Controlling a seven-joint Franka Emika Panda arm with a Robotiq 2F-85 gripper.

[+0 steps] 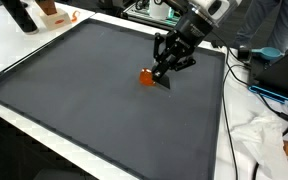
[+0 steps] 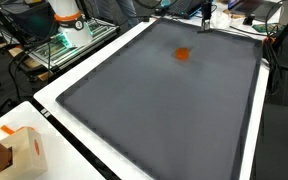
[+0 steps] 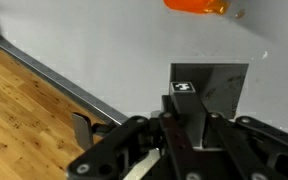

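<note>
My gripper is shut on a dark square piece, which shows past the fingertips in the wrist view. In exterior view 1 that piece is at the gripper's tip, low over the grey board; whether it touches the surface I cannot tell. A small orange object sits on the board just left of the tip. Exterior view 2 has the orange object near the board's far side, and the wrist view catches only part of it at the top edge.
The grey board is largely bare. Crumpled white material lies beyond its right edge. Several items, among them a brown container, stand past the far left edge. Wooden floor appears beyond the rim in the wrist view.
</note>
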